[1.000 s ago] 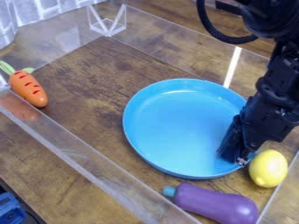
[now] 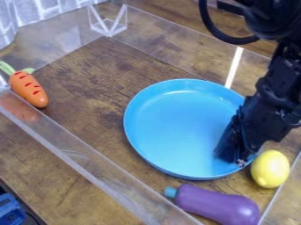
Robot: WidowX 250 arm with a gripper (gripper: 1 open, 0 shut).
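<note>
The black gripper (image 2: 241, 149) is low at the right side of a blue plate (image 2: 177, 123), its fingertips down at the plate's right rim and partly dark against it. It looks shut, with nothing visible between its fingers, though the tips are hard to make out. A yellow lemon (image 2: 269, 169) lies just to the right of the plate, below the gripper. A purple eggplant (image 2: 217, 204) lies below the plate. An orange carrot (image 2: 28, 88) lies at the far left.
Clear plastic walls (image 2: 70, 149) border the wooden surface (image 2: 88, 105), which is bare between carrot and plate. A blue object (image 2: 7, 208) sits outside at the lower left.
</note>
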